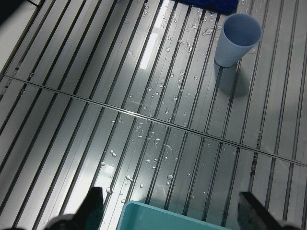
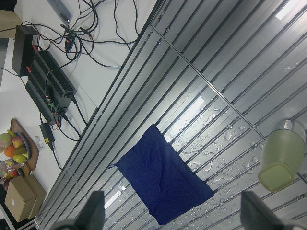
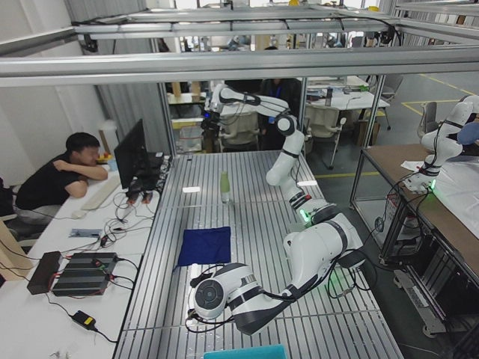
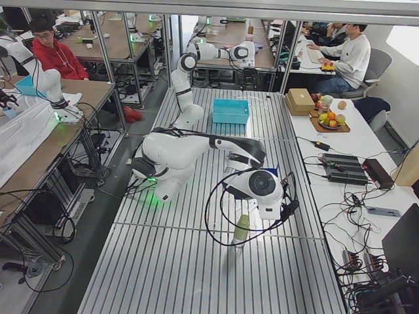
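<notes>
A light blue cup (image 1: 238, 38) stands on the slatted metal table (image 1: 57, 143), among water drops, in the left wrist view. A teal bin (image 4: 230, 114) sits at one end, its rim also low in that view. A navy cloth (image 2: 163, 177) lies flat. A green bottle (image 3: 224, 185) stands on the table, below and right of centre in the right wrist view. My left gripper is above the bin's edge, fingers apart and open. My right gripper hangs high over the cloth and bottle, open with nothing visible between its fingers.
A side desk (image 4: 308, 150) holds cables, black power boxes (image 4: 344, 170), cardboard boxes (image 4: 300, 101) and a fruit tray (image 4: 330, 124). A monitor and a seated person are beside the table. Much of the tabletop is bare, with scattered drops.
</notes>
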